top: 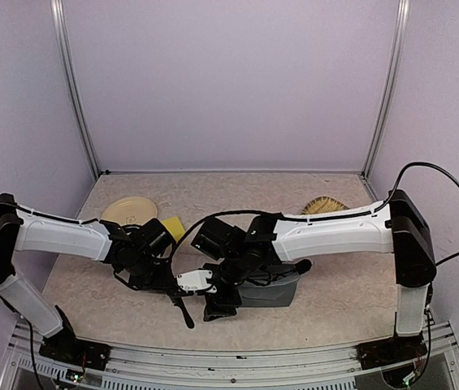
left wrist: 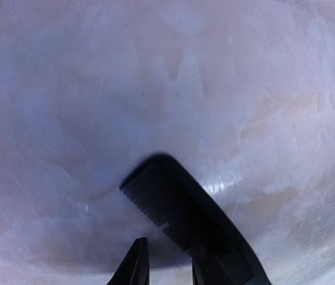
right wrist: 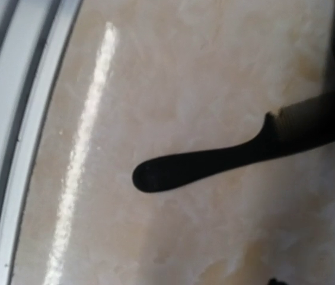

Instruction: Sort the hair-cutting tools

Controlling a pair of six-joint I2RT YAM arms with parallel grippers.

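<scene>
A black comb (top: 182, 313) lies on the table near the front, left of centre; only its handle shows clearly in the top view. In the left wrist view its toothed end (left wrist: 173, 202) slants toward the lower right. My left gripper is over the comb with its fingertips apart, the right-hand one overlapping the teeth. The gap between them shows nothing clearly gripped. In the right wrist view the comb's handle (right wrist: 197, 169) points left. My right gripper (top: 223, 309) is low beside the comb, and its fingers cannot be made out.
A grey bin (top: 271, 297) stands partly behind my right arm, with a black handle (top: 303, 266) sticking out. Farther back are a beige plate (top: 130, 210), a yellow block (top: 173, 228) and a woven basket (top: 322, 205). The two grippers are close together.
</scene>
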